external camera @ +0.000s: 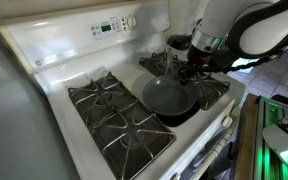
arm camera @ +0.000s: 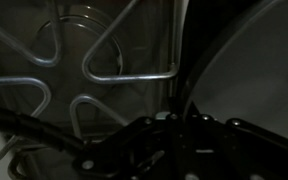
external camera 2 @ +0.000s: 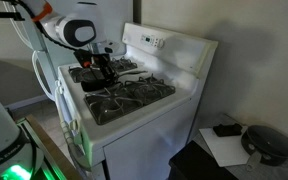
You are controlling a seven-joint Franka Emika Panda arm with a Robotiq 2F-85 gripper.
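Observation:
A dark round frying pan point(external camera: 171, 95) sits over the stove's right-hand grates, its long handle pointing to the back. At the pan's back right edge, my gripper point(external camera: 187, 74) points down and is shut. In the wrist view the pan's rim point(arm camera: 212, 58) runs down to my gripper, and the fingertips meet it there. The rim is pinched between them. In exterior view 2 the arm and gripper partly cover the pan point(external camera 2: 92, 86).
Bare left grates point(external camera: 124, 120) lie beside the pan. A small pot point(external camera: 178, 43) stands behind, near the control panel point(external camera: 114, 27). Another dark pan point(external camera 2: 269, 145) rests on the side counter with a white sheet point(external camera 2: 224, 147).

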